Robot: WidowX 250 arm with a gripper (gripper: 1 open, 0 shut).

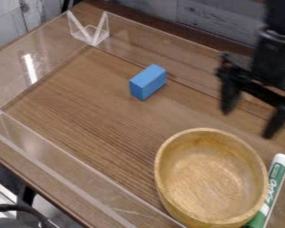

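My gripper [246, 98] is at the upper right, dark, blurred by motion, pointing down over the wooden table beyond the yellow bowl [207, 147]. Nothing is visible held in it. A blue block [148, 82] lies on the table left of the gripper, clearly apart from it. The bowl sits at the lower right, empty.
A green and white marker-like stick [270, 187] lies along the bowl's right side. A clear plastic piece [90, 28] stands at the back left. The left and middle of the wooden table [74, 125] are bare except for the blue block and the clear plastic piece.
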